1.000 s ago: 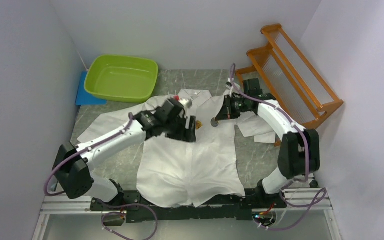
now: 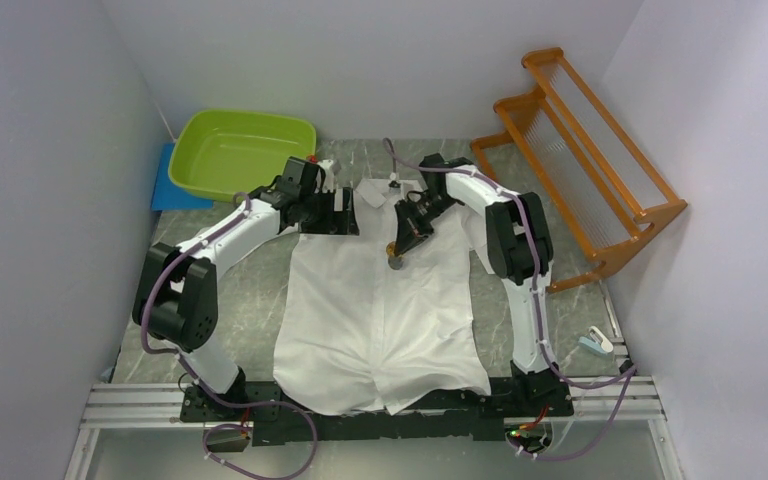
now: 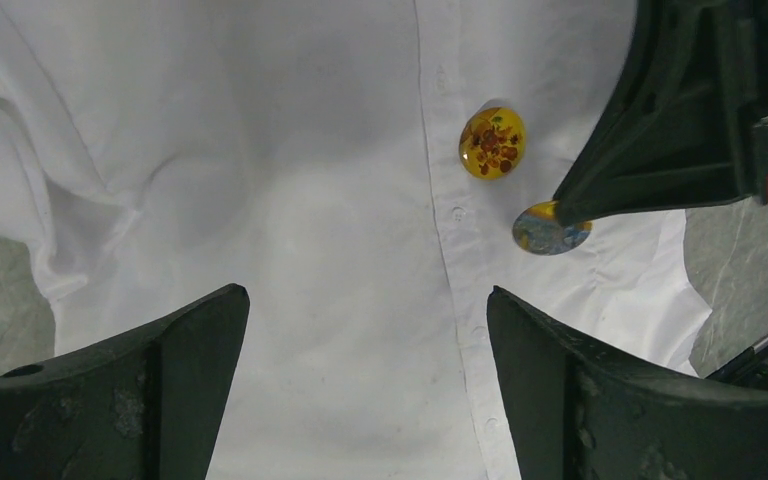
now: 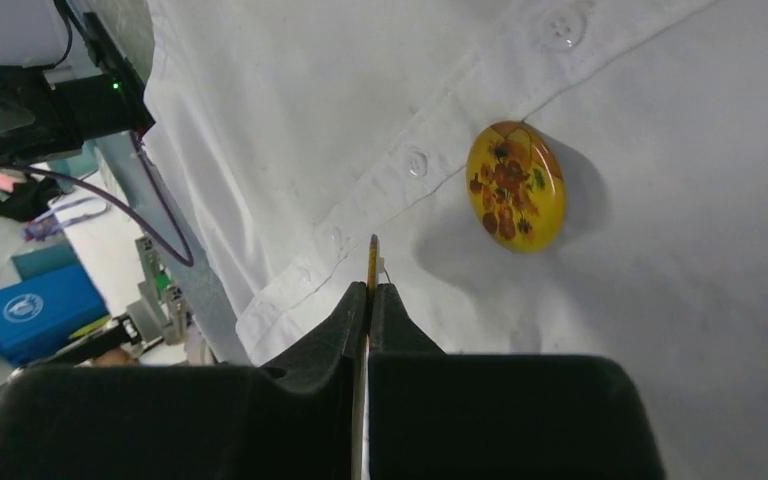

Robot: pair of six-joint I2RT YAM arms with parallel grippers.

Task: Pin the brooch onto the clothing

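Note:
A white button-up shirt (image 2: 375,330) is spread over the table. On its button strip rests a yellow oval brooch with a flower pattern (image 4: 516,187), face up. My right gripper is shut on the edge of a second brooch, a round one seen edge-on in the right wrist view. A thin pin-like line shows beside that edge. In the left wrist view the held brooch appears below and to the right of the yellow one, with a gap between them. My left gripper is open over the shirt, its fingers empty.
A green tub (image 2: 195,185) stands at the back left, on a blue sheet (image 2: 172,197). A wooden rack (image 2: 600,160) occupies the right side, and a small stapler-like object (image 2: 597,342) lies at the front right. The shirt's lower half is clear.
My right gripper has moved left with the held brooch, from right of the button strip to close by the yellow brooch. The left gripper has drawn back up and left, off the shirt's middle.

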